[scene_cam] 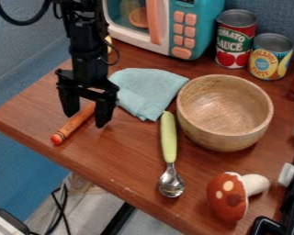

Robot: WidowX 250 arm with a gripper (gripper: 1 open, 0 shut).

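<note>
My black gripper [87, 112] hangs low over the left part of the wooden table, its two fingers spread open on either side of an orange stick-like object [66, 131], which lies on the tabletop with its lower end toward the front left edge. Part of the stick is hidden behind the gripper, and I cannot tell whether the fingers touch it.
A blue cloth [149, 89], wooden bowl [223, 128], green-handled spoon [169, 147] and toy mushroom [230, 197] lie to the right. A toy microwave [158, 20] and two cans [235, 41] stand behind. The front left corner is fairly clear.
</note>
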